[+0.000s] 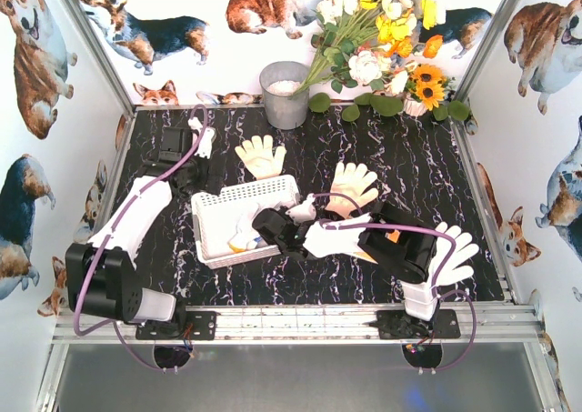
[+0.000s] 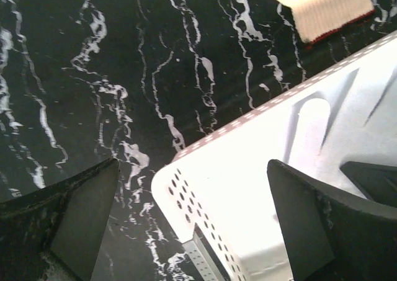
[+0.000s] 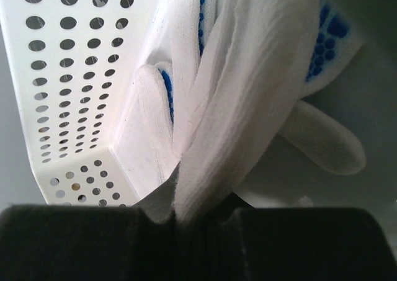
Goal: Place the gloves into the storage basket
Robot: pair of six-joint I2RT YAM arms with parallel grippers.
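Note:
The white storage basket [image 1: 214, 226] stands left of centre, its perforated wall [image 3: 65, 76] close in the right wrist view. Inside it lies a white glove [image 3: 236, 89] with blue dots, pinched in my right gripper, which is shut on the fabric. My left gripper is open and empty, its fingers [image 2: 65, 216] straddling the basket's corner from above. On the table lie a cream glove [image 1: 261, 157] behind the basket, another cream glove [image 1: 351, 187] to its right, and a white glove [image 1: 455, 253] at far right. A yellowish glove [image 1: 363, 251] is partly under the right arm.
A grey metal bucket [image 1: 285, 95] stands at the back, beside a bunch of flowers [image 1: 391, 44] along the rear edge. The right arm reaches low across the right half. Dark table [image 1: 400, 148] is bare at back right.

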